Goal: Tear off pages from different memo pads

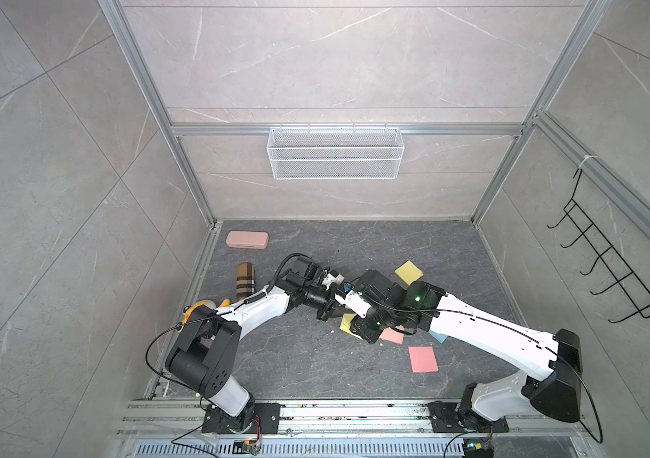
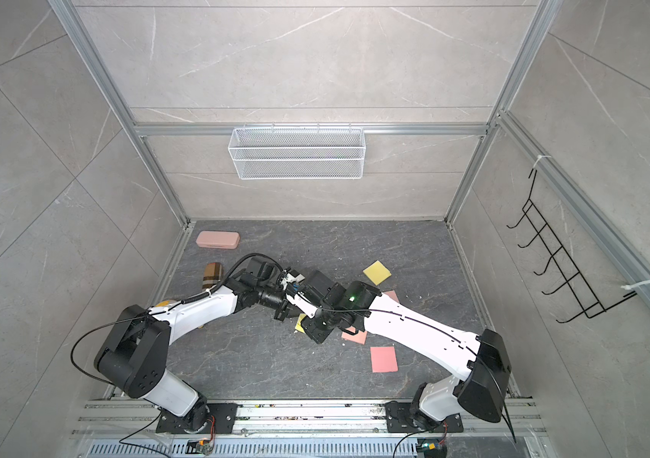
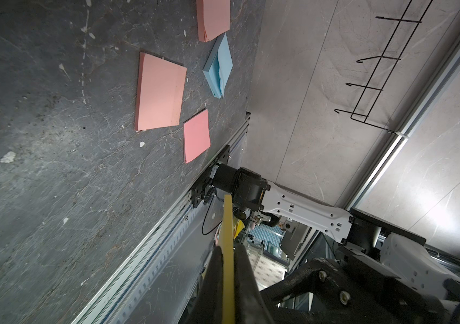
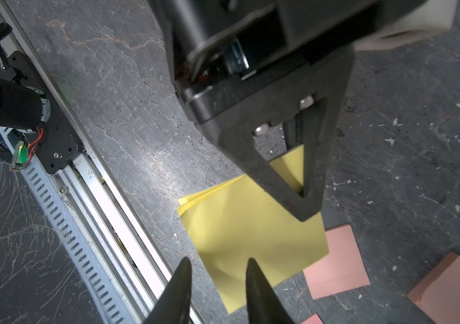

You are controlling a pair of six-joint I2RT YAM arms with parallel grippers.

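Yellow memo paper (image 4: 251,237), more than one sheet at its near corner, hangs above the table in the right wrist view. My left gripper is shut on its edge; the left wrist view shows the paper edge-on as a thin yellow strip between the fingers. My right gripper stands open, its fingertips around or over the paper's lower edge; depth is unclear. On the table lie a pink memo pad (image 3: 159,94), a blue memo pad (image 3: 219,67) with a lifted sheet, another pink pad (image 3: 213,19) and a flat pink square (image 3: 196,135).
A yellow square (image 1: 409,272) lies toward the back right. A pink case (image 1: 247,239) and a brown striped item (image 1: 245,280) are at the left. A white mesh basket hangs on the back wall. The front left table area holds a yellow-orange item, partly hidden by the left arm.
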